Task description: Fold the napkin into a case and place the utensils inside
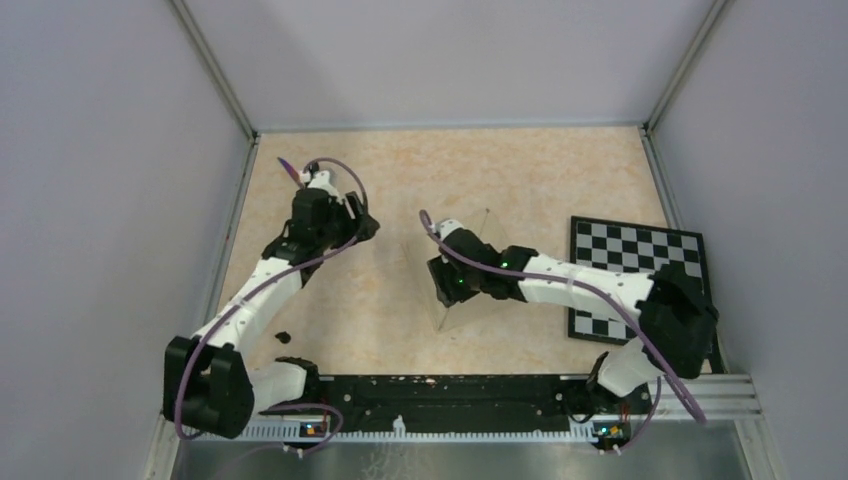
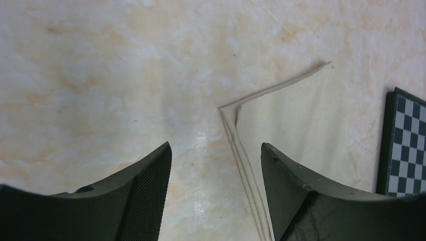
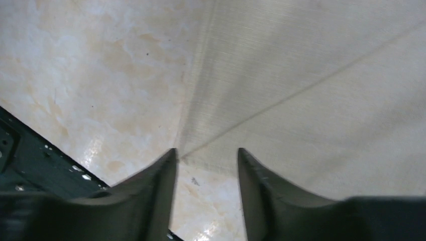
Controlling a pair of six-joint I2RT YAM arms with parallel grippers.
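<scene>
The beige napkin [image 1: 478, 305] lies on the table partly under my right arm, with a diagonal edge running across it. In the left wrist view a corner of the napkin [image 2: 296, 115] shows to the right of my left gripper, which is open and empty. My right gripper stands open above the napkin's near corner, nothing between its fingers; the napkin [image 3: 301, 135] spreads beyond it in the right wrist view. Behind the left arm, only part of the coloured knife [image 1: 288, 170] and the dark spoon [image 1: 313, 167] shows.
A checkered board [image 1: 640, 248] lies at the table's right side. Bare table surrounds the napkin at the back and front. A small dark object [image 1: 283, 337] rests near the left front.
</scene>
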